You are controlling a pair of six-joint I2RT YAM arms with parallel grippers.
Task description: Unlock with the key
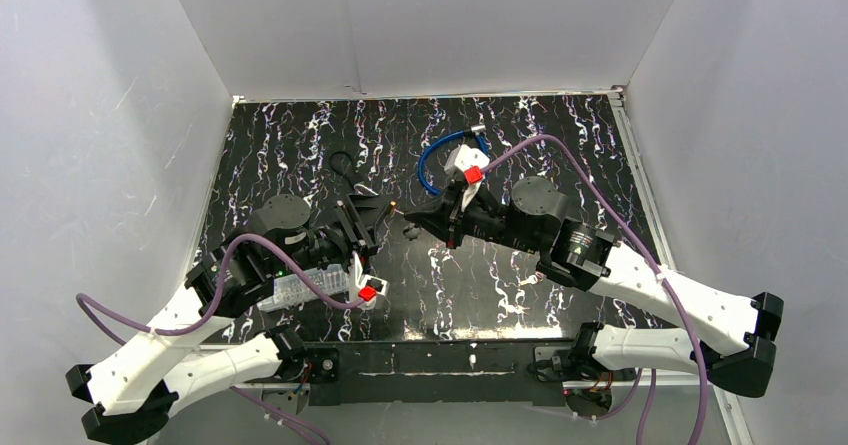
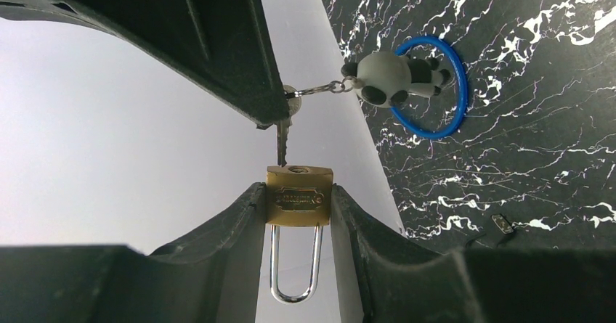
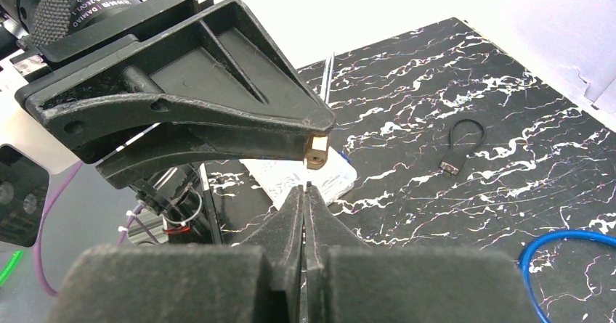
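In the left wrist view, a brass padlock [image 2: 298, 196] is pinched between the fingers of my left gripper [image 1: 388, 207], its keyhole face up and both shackle legs in the body. Above it, my right gripper is shut on the head of a key [image 2: 283, 143]. The key points down, its tip close to the padlock's upper face and left of the keyhole. Whether tip and face touch, I cannot tell. A panda charm [image 2: 392, 78] hangs off the key by a short chain. The right wrist view shows only the padlock's end past the left fingers.
A blue cable ring [image 1: 430, 155] lies on the dark marbled table behind the grippers. Further left there is a small black looped strap [image 3: 465, 138]. A clear plastic box [image 1: 300, 290] sits under the left arm. The table's right half is mostly bare.
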